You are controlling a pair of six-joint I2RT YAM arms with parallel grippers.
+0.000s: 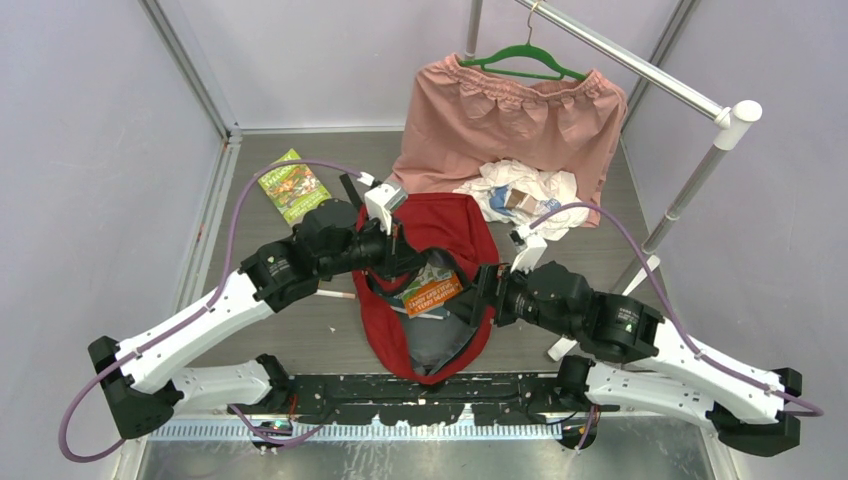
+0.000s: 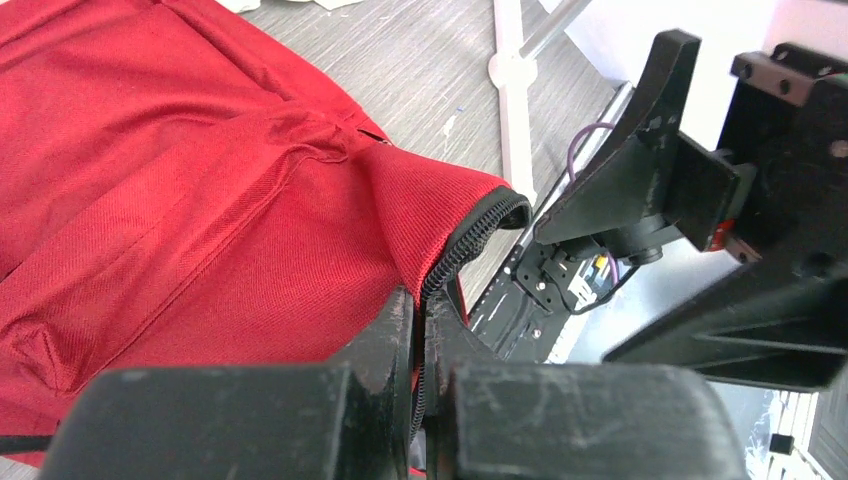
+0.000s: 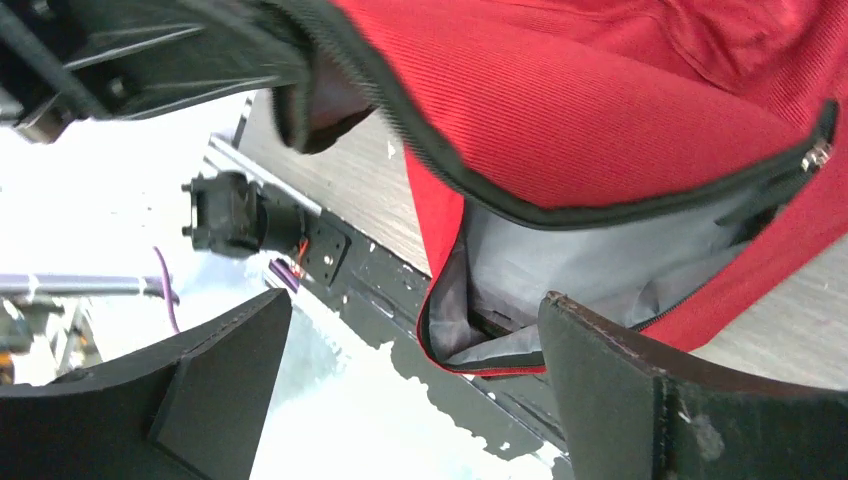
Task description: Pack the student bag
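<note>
The red backpack (image 1: 390,335) lies unzipped at the centre, an orange book (image 1: 430,292) and a pale stick visible inside. My left gripper is shut on the bag's zipper edge, holding a red flap (image 2: 430,200) up. My right gripper (image 1: 470,300) stands open over the bag's right side; in the right wrist view the grey lining (image 3: 590,260) shows between and beyond its fingers.
A green-yellow book (image 1: 295,185) and a pale stick (image 1: 336,294) lie left of the bag. Behind are hanging pink shorts (image 1: 505,120) and a crumpled white cloth (image 1: 490,185). A metal rack post (image 1: 680,200) stands right.
</note>
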